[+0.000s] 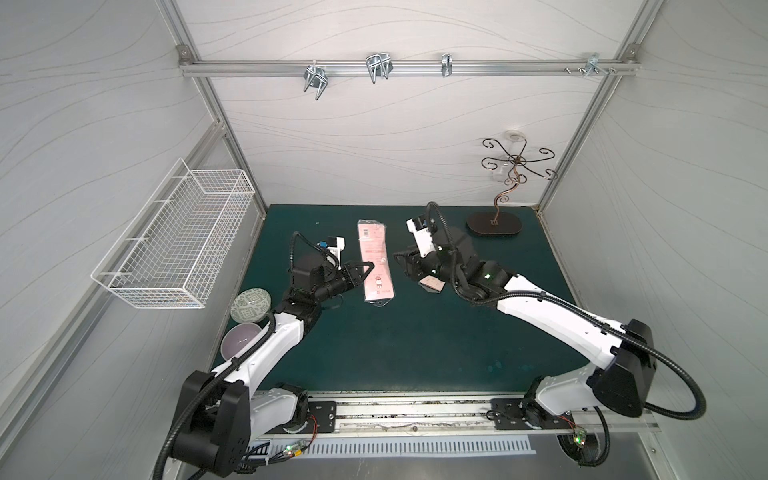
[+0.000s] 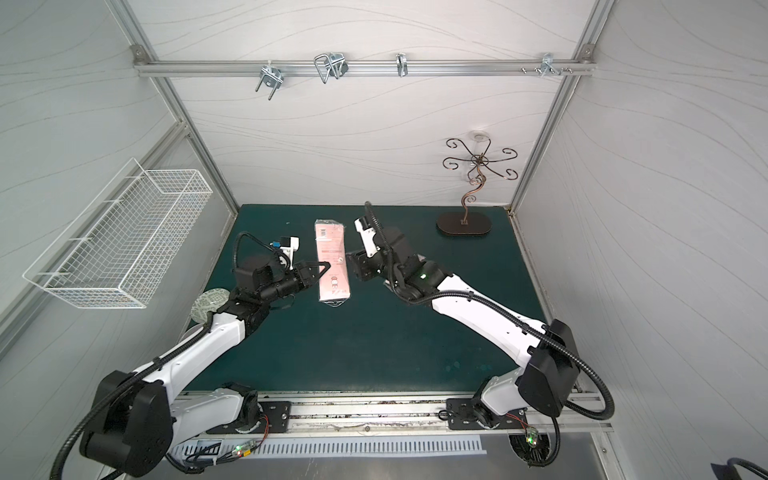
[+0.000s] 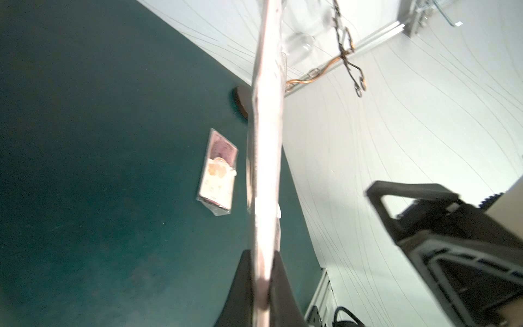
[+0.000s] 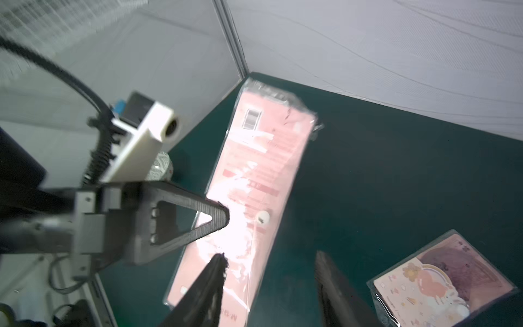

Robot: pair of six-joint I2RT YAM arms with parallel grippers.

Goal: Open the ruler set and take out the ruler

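Observation:
The ruler set is a long, flat pink package in a clear plastic sleeve. My left gripper is shut on its left edge, holding it up above the table. Edge-on in the left wrist view, the ruler set runs down between the left fingers. To the package's right, and apart from it, my right gripper stands part open with nothing between its fingers. A round white spot shows on the pink face of the ruler set. The sleeve's top end looks wrinkled.
A small pink-and-white packet lies on the green table, partly under the right arm. A white wire basket hangs at the left, above a bowl. A metal stand is at the back right. The front table is clear.

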